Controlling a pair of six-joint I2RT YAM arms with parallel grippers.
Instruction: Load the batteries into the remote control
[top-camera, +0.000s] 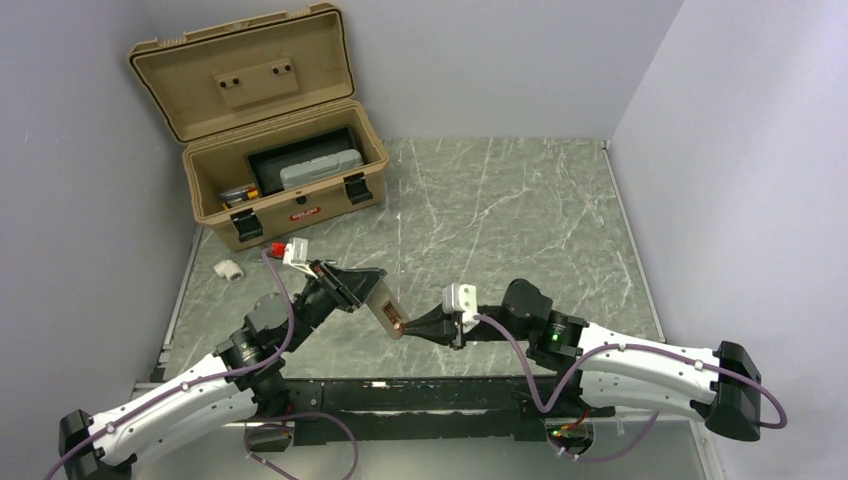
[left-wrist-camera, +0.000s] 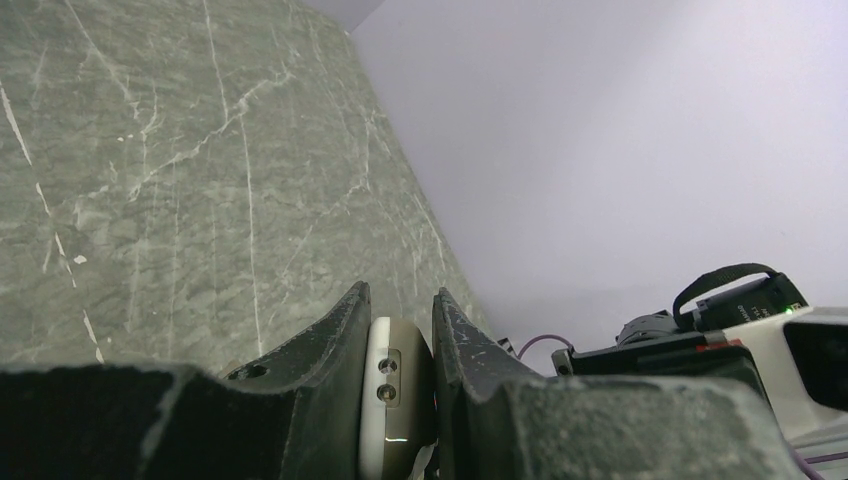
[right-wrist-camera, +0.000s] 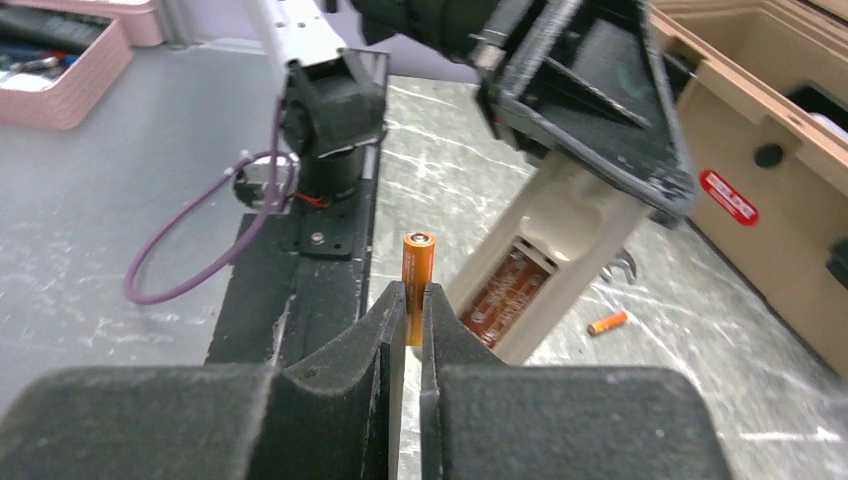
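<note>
My left gripper (top-camera: 365, 290) is shut on the light remote (top-camera: 385, 308), held tilted above the table with its battery compartment (right-wrist-camera: 505, 290) facing my right gripper. The remote's end shows between the left fingers. My right gripper holds an orange battery (right-wrist-camera: 418, 260) upright at its fingertips, just beside the open compartment; whether they touch is unclear. A second orange battery (right-wrist-camera: 606, 322) lies on the table beyond them.
An open tan toolbox (top-camera: 225, 165) with trays stands at the back left. A white object (top-camera: 228, 270) lies at the left, and a wrench (right-wrist-camera: 623, 262) near the toolbox. The table's back and right are otherwise clear.
</note>
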